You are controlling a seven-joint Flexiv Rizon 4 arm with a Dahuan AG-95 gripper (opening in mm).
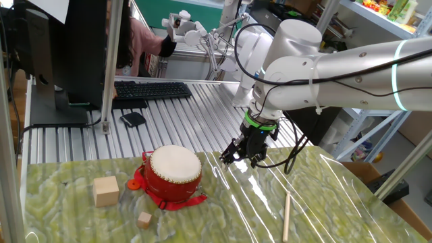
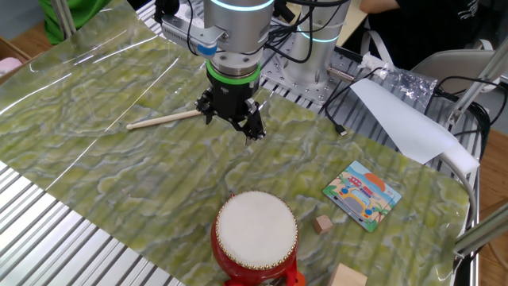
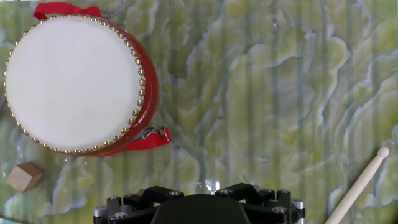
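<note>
A red drum point(image 1: 175, 169) with a white head and gold studs stands on the green marbled cloth, a red ribbon around its base. A pale wooden drumstick point(image 2: 163, 120) lies alone on the cloth. My gripper point(image 2: 230, 129) hangs above the cloth between the two, its black fingers spread wide with nothing between them. In the wrist view the drum point(image 3: 74, 84) fills the upper left. Only the rounded end and part of the shaft of the drumstick point(image 3: 360, 186) show at the lower right there.
Beside the drum are a larger wooden block point(image 1: 106, 192) and a small wooden cube point(image 2: 322, 224). A colourful picture card point(image 2: 363, 195) lies flat near a white sheet point(image 2: 413, 127). A keyboard point(image 1: 152, 90) rests on the ribbed metal table. Bare cloth lies between drum and drumstick.
</note>
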